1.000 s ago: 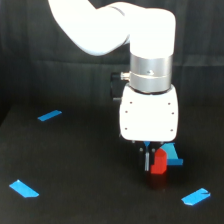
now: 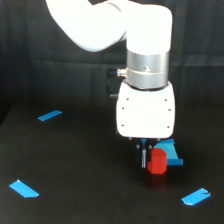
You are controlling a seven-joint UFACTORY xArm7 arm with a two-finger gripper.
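My white gripper (image 2: 145,153) points straight down at the right of the middle of the dark table, with its thin dark fingers just under the white housing. Near them, slightly to their right, is a small red object (image 2: 158,161); whether they touch it cannot be made out. A bright blue object (image 2: 171,151) shows right behind the red one, partly hidden by the gripper and the red object. The fingers are too small and dark to show how far apart they stand.
Flat blue strips mark the table: one at the back left (image 2: 49,115), one at the front left (image 2: 24,188) and one at the front right (image 2: 196,197). Left and centre of the dark table are clear but for the strips. A dark curtain (image 2: 50,60) hangs behind.
My gripper has moved slightly up and to the left in the picture. The red and blue objects look to be in nearly the same place.
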